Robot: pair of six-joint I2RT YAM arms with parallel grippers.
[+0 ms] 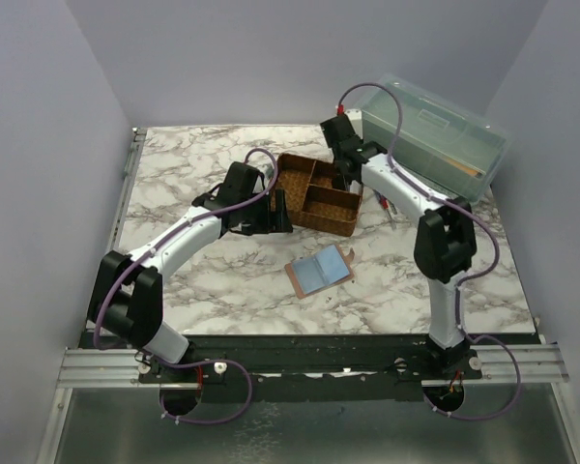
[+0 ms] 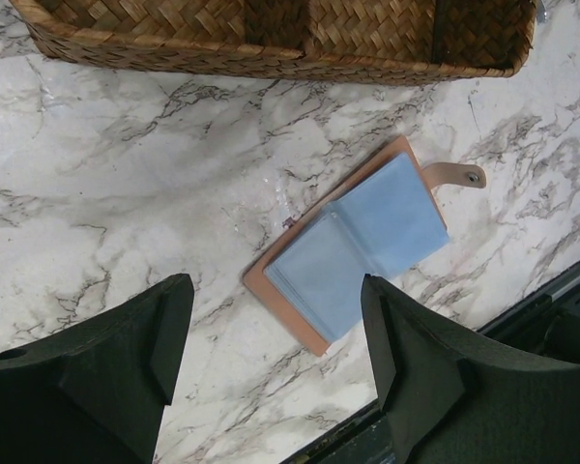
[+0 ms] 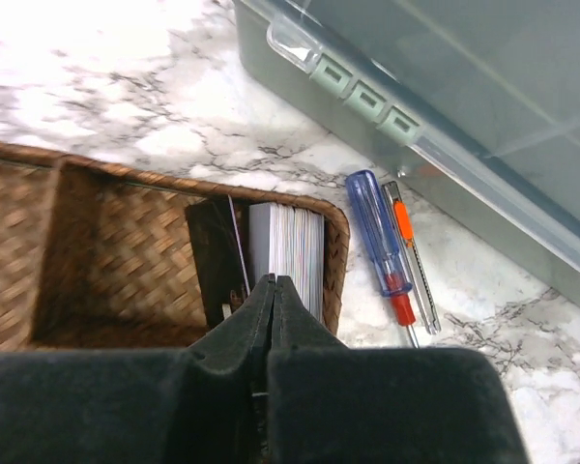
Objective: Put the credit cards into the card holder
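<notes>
The open card holder (image 1: pixel 319 272), tan with blue sleeves, lies on the marble table below the basket (image 1: pixel 331 221). In the right wrist view a stack of white cards (image 3: pixel 286 242) stands in the basket's right compartment beside dark cards (image 3: pixel 213 251). My right gripper is shut over that compartment, at the white cards. My left gripper hangs open over the table, left of the card holder, nothing between its fingers.
A translucent lidded box (image 1: pixel 435 130) takes up the back right, with a screwdriver and a utility knife (image 3: pixel 377 232) lying beside it. The table's front and left are clear.
</notes>
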